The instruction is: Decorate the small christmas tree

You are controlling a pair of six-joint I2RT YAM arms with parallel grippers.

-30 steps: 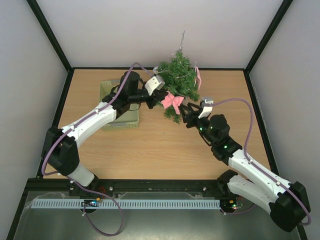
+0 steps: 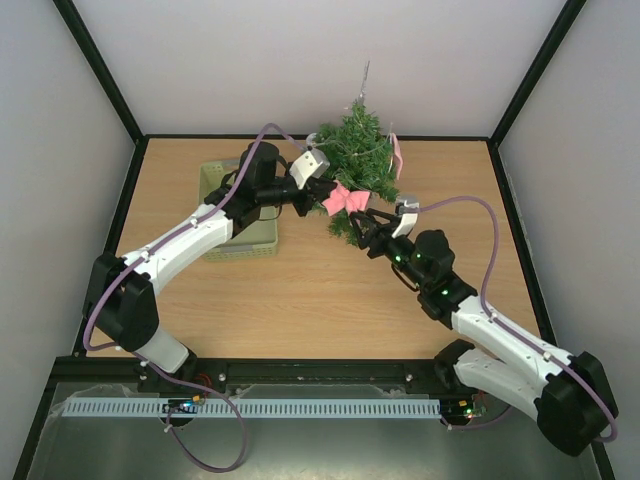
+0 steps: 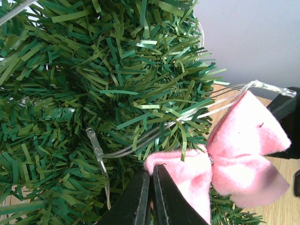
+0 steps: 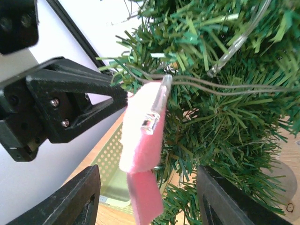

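A small green tree point(image 2: 355, 150) with a clear wired string of lights stands at the back of the table. A pink bow point(image 2: 345, 199) sits on its front; in the left wrist view the bow point(image 3: 243, 173) has a wire crossing above it. My left gripper point(image 2: 325, 192) is shut at the bow's left loop, its fingertips point(image 3: 157, 183) against the pink fabric; whether fabric is between them is hard to tell. My right gripper point(image 2: 365, 225) stands open just right of the bow, which lies between its fingers in the right wrist view, apparently not gripped.
A pale green basket point(image 2: 240, 245) is behind and under the left arm. Another pink ribbon point(image 2: 396, 155) hangs on the tree's right side. The front of the table point(image 2: 310, 310) is clear.
The right gripper is now closer to the bow, further left. The left gripper looks unmoved.
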